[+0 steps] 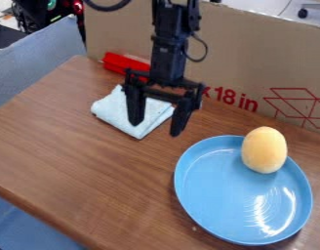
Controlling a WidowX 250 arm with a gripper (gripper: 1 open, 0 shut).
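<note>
My black gripper (157,117) hangs over the wooden table, its two fingers spread apart and empty. It is in front of a folded white cloth (114,107), which it partly hides. A yellow oval object (264,149) rests on the back part of a blue plate (213,191) at the right.
A red item (116,62) lies at the back, against a cardboard panel (281,71). The left and front of the wooden table (71,176) are clear. A grey padded surface (26,86) borders the table at the left.
</note>
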